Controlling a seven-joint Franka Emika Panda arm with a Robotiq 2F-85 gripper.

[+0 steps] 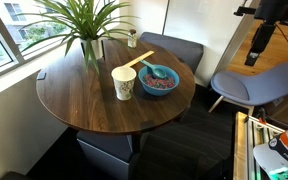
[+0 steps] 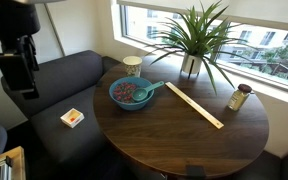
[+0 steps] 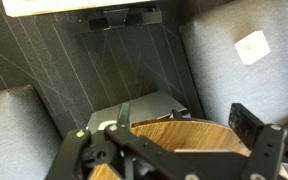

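Observation:
A blue bowl with small reddish pieces inside stands on the round dark wooden table. A teal spoon rests in it. Beside the bowl is a white patterned paper cup, upright. A flat wooden stick lies on the table behind them. My gripper is open, its fingers wide apart in the wrist view and nothing held between them. It hangs high and off to the side of the table, with only the table's edge showing below.
A potted plant and a small capped jar stand on the table. Grey chairs flank the dark floor; one carries a small pale box. Windows line the far side. The table's near half is clear.

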